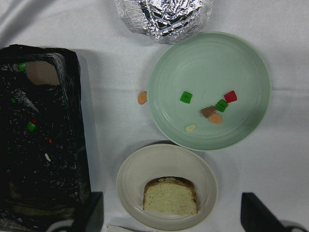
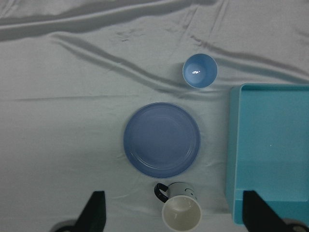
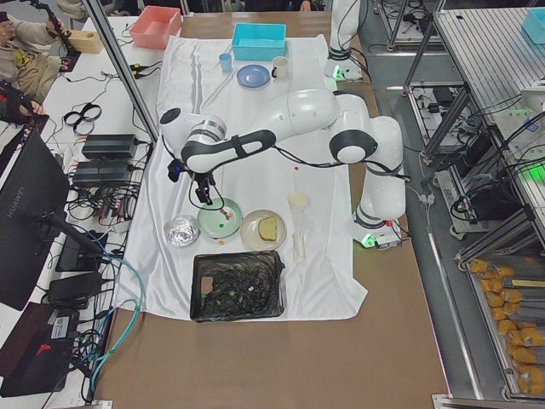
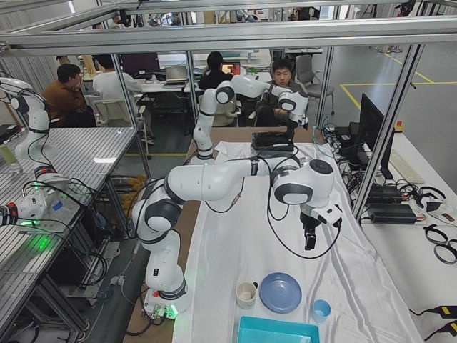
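In the left wrist view, a green plate point(image 1: 178, 106) holds food bits; below it a beige plate point(image 1: 130, 183) carries a bread slice point(image 1: 170, 199). A foil bowl point(image 1: 164, 19) and black-lined bin point(image 1: 67, 121) flank them. My left gripper hangs above, open and empty. My right gripper is over the table's other end, open and empty, above a blue plate point(image 2: 161, 140), a mug point(image 2: 181, 212), a blue cup point(image 2: 200, 71) and a cyan tray point(image 2: 270, 135).
The white cloth point(image 4: 221, 271) between the two groups of dishes is largely clear. A pink bin point(image 3: 156, 25) stands on the side bench, beside monitors, cables and frame posts.
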